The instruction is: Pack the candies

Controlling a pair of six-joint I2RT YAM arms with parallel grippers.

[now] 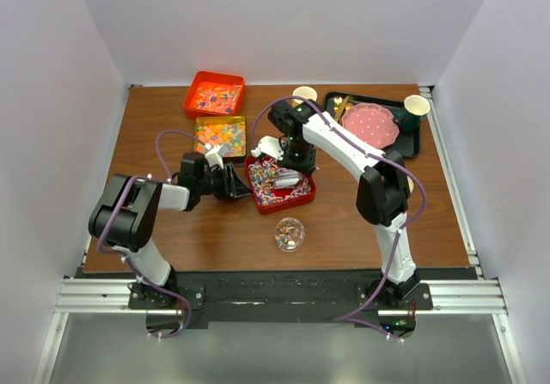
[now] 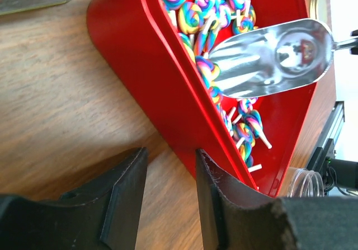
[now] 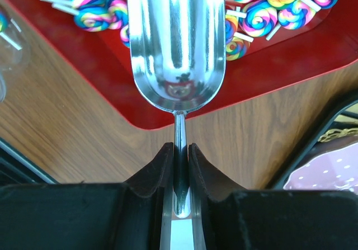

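Note:
Swirled lollipops (image 2: 244,132) lie in the red box (image 1: 298,202) in the middle of the table. A metal scoop (image 3: 178,54) rests low over them inside the box, its bowl looking empty. My right gripper is shut on the scoop's handle, beyond the box's corner. Against the left wall of the box stands my left gripper, its fingers apart: one on the outer side, the other close to the red wall, with no grip on it visible. A round clear jar (image 1: 290,234) with a few candies in it stands in front of the box.
Behind the left arm are a tray of orange candies (image 1: 222,137) and an orange-red box (image 1: 191,107). At back right a dark tray (image 1: 411,146) holds a pink dotted plate (image 1: 371,119), with a green mug (image 1: 414,111) beside it. The front right table is clear.

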